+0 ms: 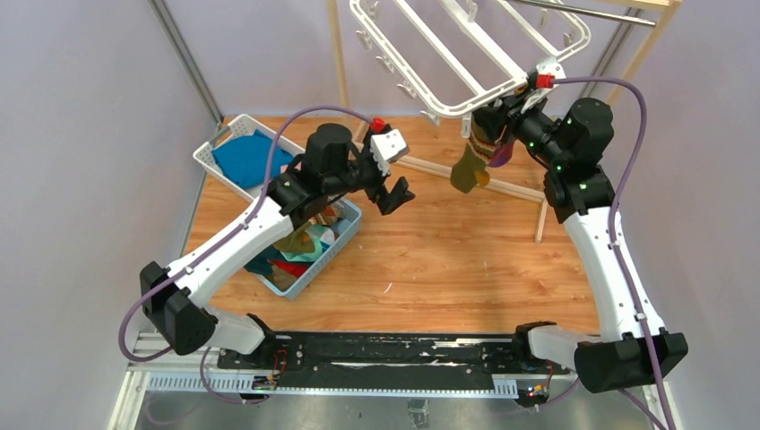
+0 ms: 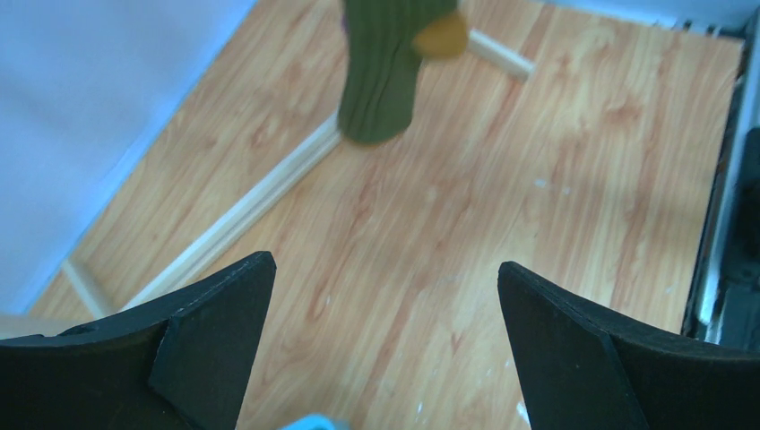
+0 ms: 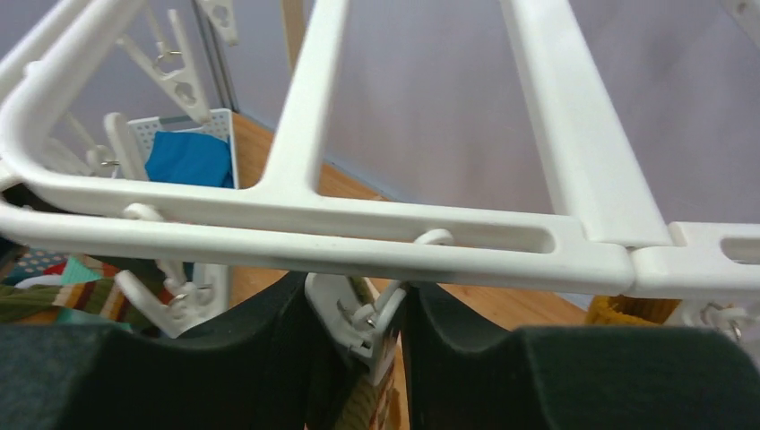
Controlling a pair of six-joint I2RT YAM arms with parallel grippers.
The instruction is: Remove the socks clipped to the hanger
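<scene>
A green-and-orange sock (image 1: 469, 166) and a purple sock (image 1: 502, 154) hang from the white hanger (image 1: 430, 49). My right gripper (image 1: 488, 121) is up at the hanger's front; in the right wrist view its dark fingers flank a white clip (image 3: 354, 313) with striped sock below, and whether they grip is unclear. My left gripper (image 1: 394, 193) stands open and empty, left of the hanging socks. The left wrist view shows the green sock (image 2: 376, 103) beyond its fingertips.
A blue basket (image 1: 318, 273) of socks and a white basket (image 1: 206, 157) with blue cloth stand at the left. A wooden frame (image 1: 430, 166) lies behind the clear middle floor.
</scene>
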